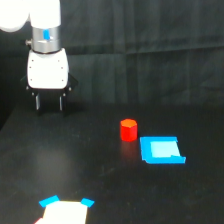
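My gripper [49,104] hangs at the upper left, its two dark fingers pointing down with a clear gap between them. Nothing shows in that gap. A small red block [128,130] rests on the dark table to the right of the gripper and well apart from it. Just right of the block lies a pale, light-blue square bordered with blue tape [162,137].
At the bottom edge, a whitish object [66,213] is partly cut off, with blue tape pieces [49,201] at its corners. A dark curtain [150,60] hangs behind the table. The table's middle and right front are bare.
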